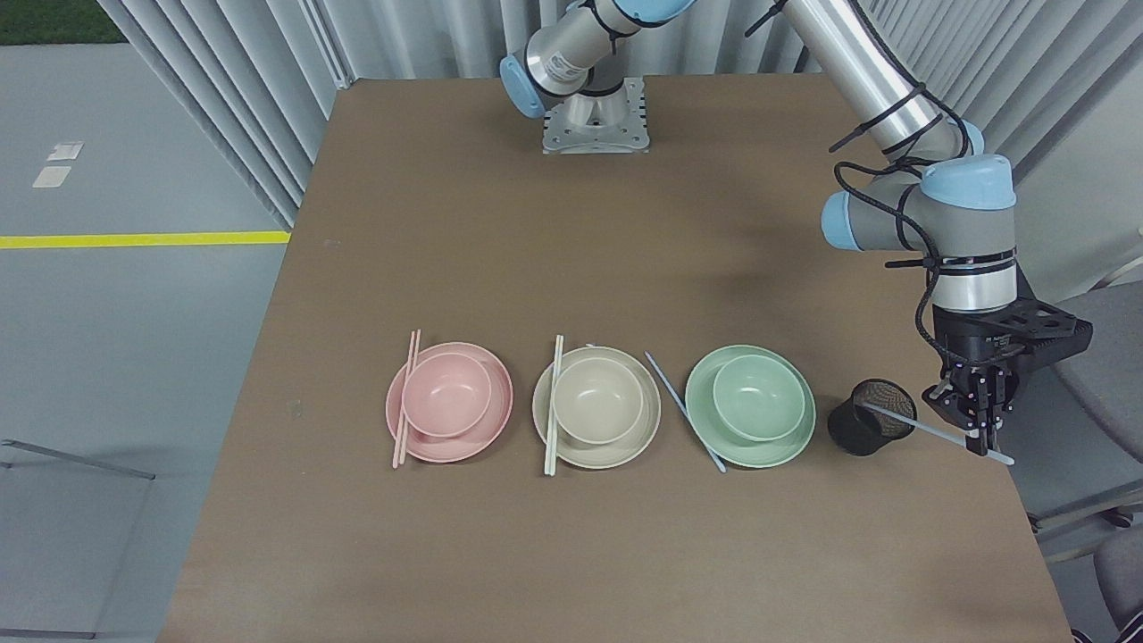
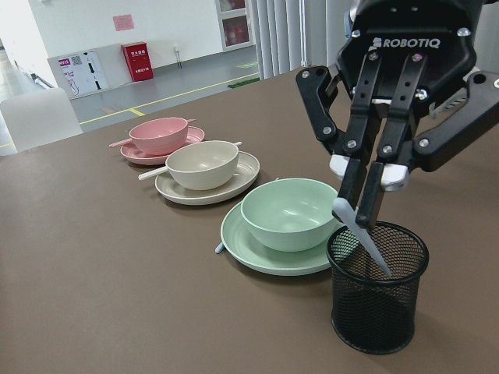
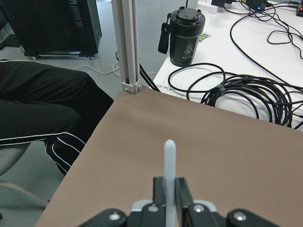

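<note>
My gripper (image 2: 360, 218) is shut on a pale blue chopstick (image 3: 169, 161), above the table's right edge in the front view. The chopstick slants down toward a black mesh pen cup (image 2: 373, 296), its far end at or over the cup's opening. Left of the cup, another pale blue chopstick (image 1: 686, 413) lies by a green bowl (image 1: 758, 396) on a green plate (image 2: 257, 257). A cream bowl (image 1: 597, 398) on its plate has cream chopsticks (image 1: 553, 407) beside it, and a pink bowl (image 1: 446, 395) on its plate has pink chopsticks (image 1: 407, 396).
My arm's base (image 1: 595, 134) stands at the table's back. The front of the table is clear. In the wrist view, a white table (image 3: 232, 42) with coiled cables and a black tumbler (image 3: 184, 38) sits beyond the brown table's edge, near a seated person's legs.
</note>
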